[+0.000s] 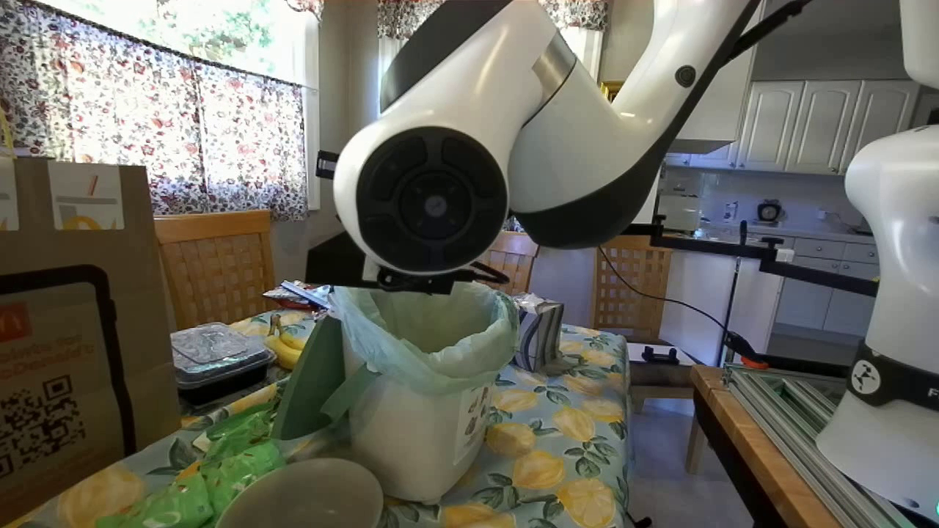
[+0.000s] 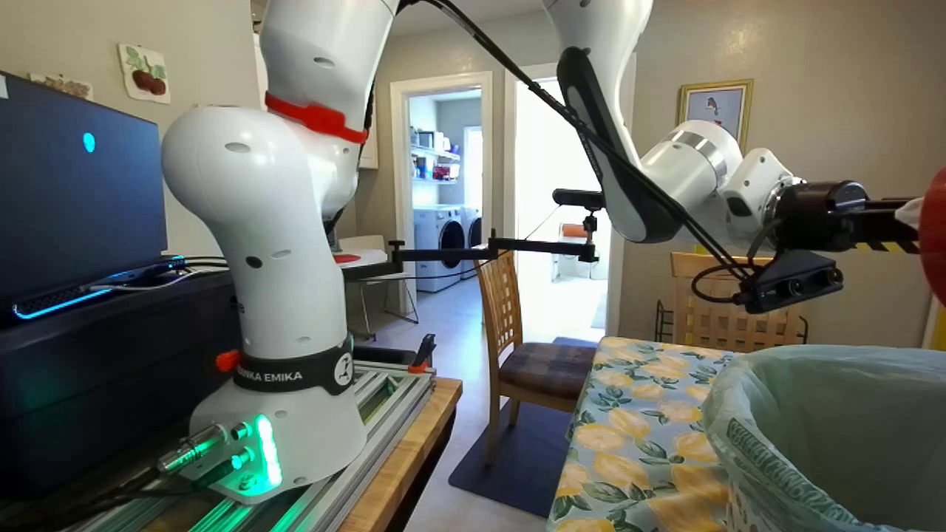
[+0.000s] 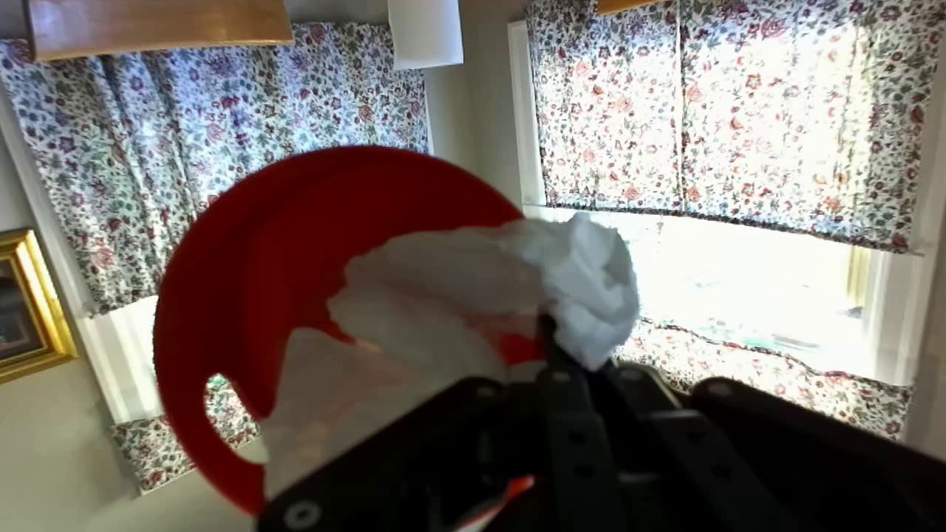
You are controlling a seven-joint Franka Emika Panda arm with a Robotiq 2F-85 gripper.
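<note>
In the wrist view a round red disc [image 3: 239, 292], with a hole near its edge, fills the left and middle. A crumpled white tissue or cloth [image 3: 594, 284] lies across its face and reaches my fingertips. My gripper is shut, with the white material at its tips; whether the disc's rim is also pinched is unclear. Exterior view 2 cuts off the red disc [image 2: 936, 235] at the right edge, in front of my gripper [image 2: 891, 222]. Exterior view 1 has the gripper and disc hidden behind the arm.
A white bin [image 1: 396, 440] with a pale green liner [image 1: 422, 365] stands on the lemon-patterned tablecloth [image 1: 563, 440]. Around it are a grey bowl [image 1: 308, 497], green packets [image 1: 233, 466], bananas [image 1: 283, 349], a black container [image 1: 216, 361] and a large paper bag [image 1: 79, 334].
</note>
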